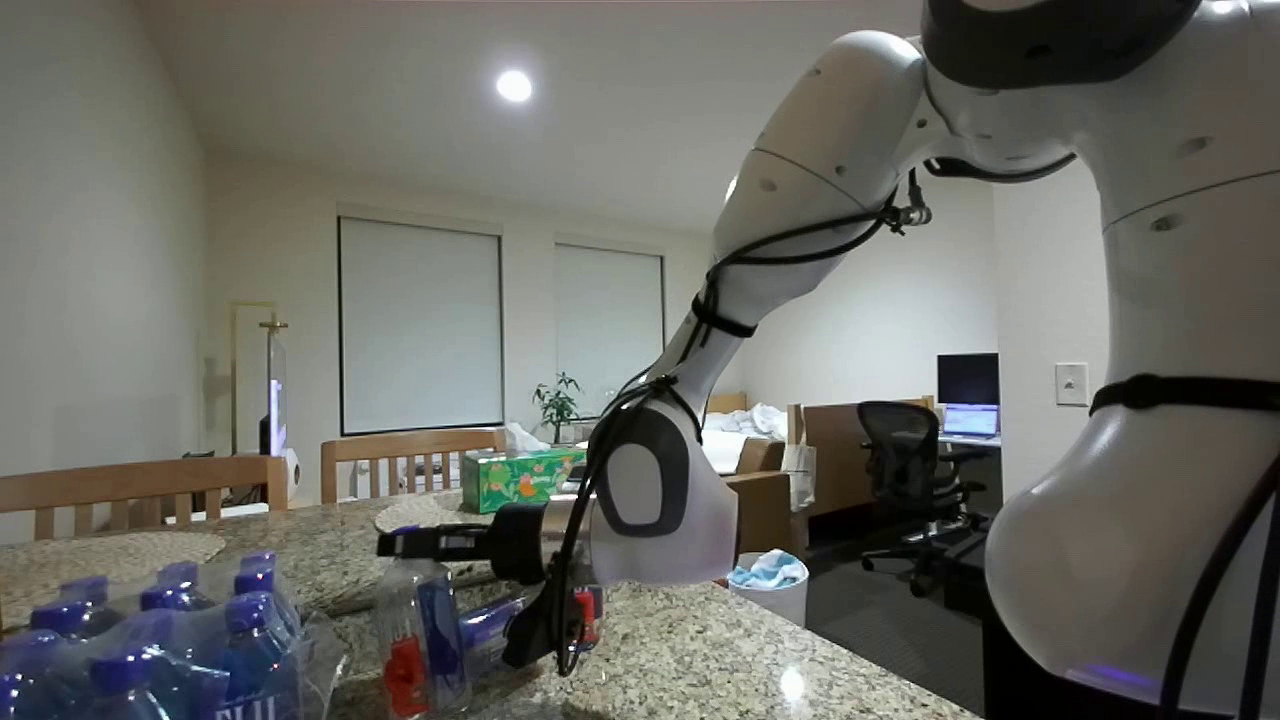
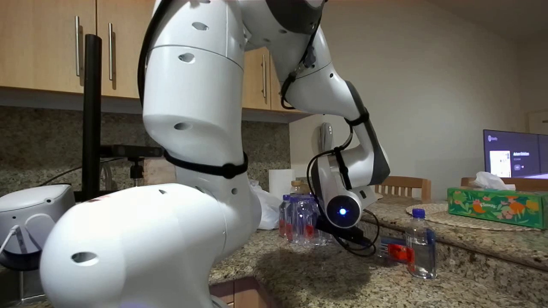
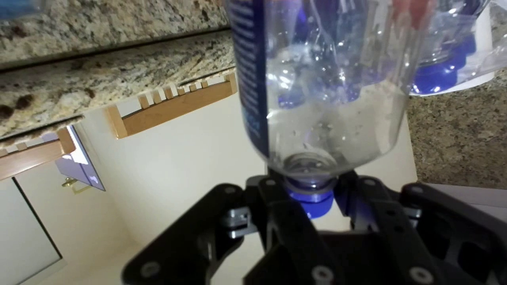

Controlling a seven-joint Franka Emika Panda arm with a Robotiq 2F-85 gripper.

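My gripper (image 1: 402,544) is shut on the neck of a clear water bottle (image 1: 420,636), just below its blue cap. The bottle hangs roughly upright beneath the fingers, with a red and blue label; whether its base touches the counter cannot be seen. In the wrist view, the bottle's body (image 3: 328,90) fills the upper middle, and its blue cap (image 3: 316,206) shows between the fingers of the gripper. Exterior view 2 hides the fingers behind the arm.
A plastic-wrapped pack of blue-capped bottles (image 1: 246,642) is left of the held bottle. Another bottle (image 2: 421,249) stands by the raised ledge, with one lying bottle (image 2: 394,251) beside it. A green tissue box (image 1: 516,478) sits on the ledge. The front counter has bottles on it.
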